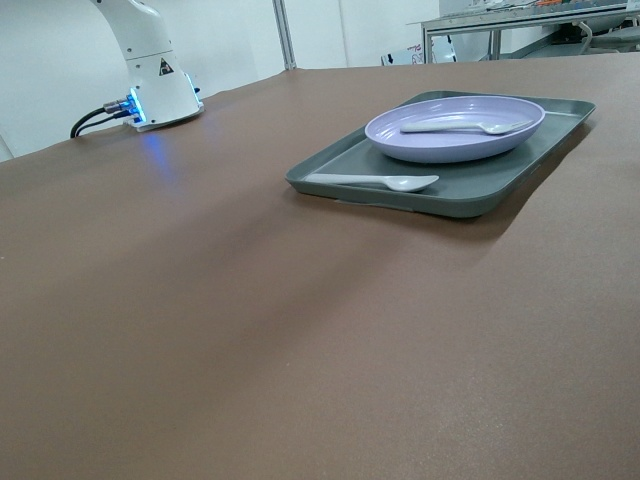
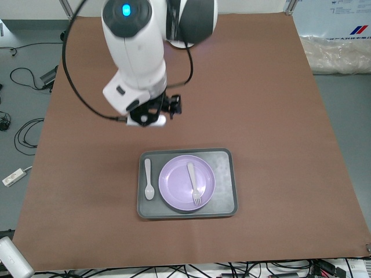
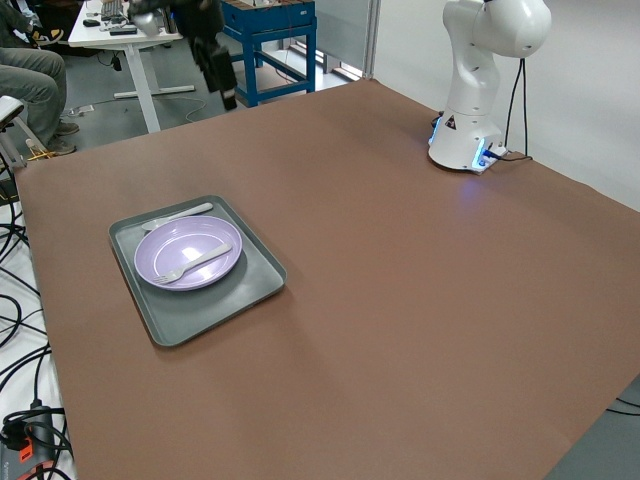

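Note:
My gripper (image 2: 171, 106) hangs high above the brown table, behind the tray in the left view; at the top of the right view it (image 3: 222, 75) shows dark, and whether it is open or shut is unclear. A grey tray (image 2: 220, 205) holds a lilac plate (image 2: 177, 185) with a white fork (image 2: 193, 185) lying on it. A white spoon (image 2: 148, 185) lies on the tray beside the plate. In the top view the spoon (image 1: 405, 183) rests in front of the plate (image 1: 450, 145).
The brown table (image 3: 400, 330) is clear around the tray. Cables lie along the near edge and on the floor; a white power strip (image 2: 14, 176) sits left of the table.

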